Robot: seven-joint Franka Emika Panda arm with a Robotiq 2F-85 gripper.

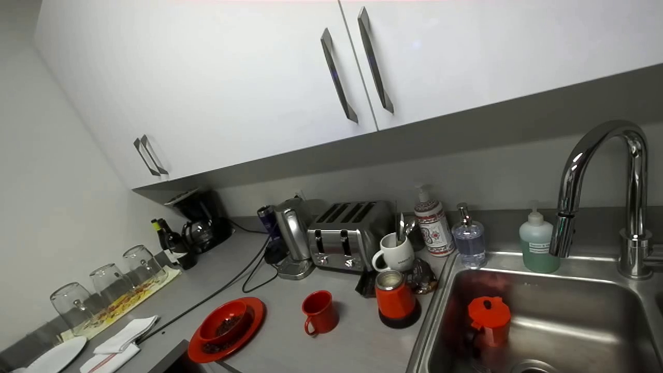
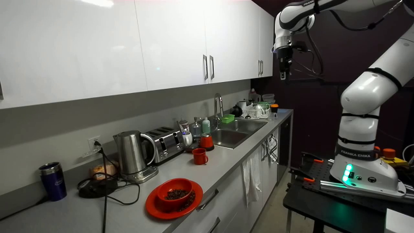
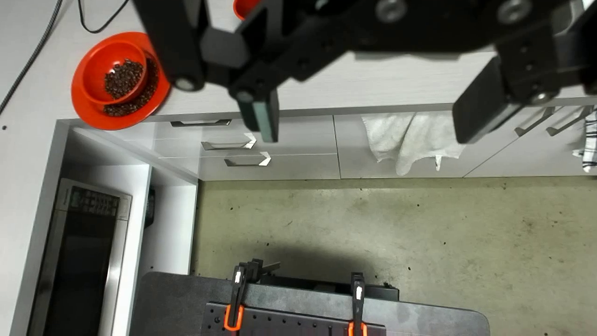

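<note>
My gripper [image 2: 284, 73] hangs high in the air in exterior view 2, well above the counter and toward its front side. In the wrist view its fingers [image 3: 487, 106] stand wide apart with nothing between them; below them show drawer fronts and the floor. On the counter a red bowl [image 2: 179, 186] with dark beans rests on a red plate [image 2: 153, 202], where more beans lie. A red mug [image 2: 200, 156] stands upright nearby. Behind it is a red and black canister [image 2: 207, 142]. A red moka pot part [image 1: 489, 316] sits in the sink [image 1: 578, 298].
At the back stand a kettle [image 2: 130, 153], a toaster [image 2: 165, 140] and a white mug [image 1: 395, 253] holding utensils. Soap bottles and a tall faucet [image 1: 635, 205] edge the sink. Black cables [image 1: 208, 298] cross the counter. Overhead cabinets [image 2: 170, 42] overhang it.
</note>
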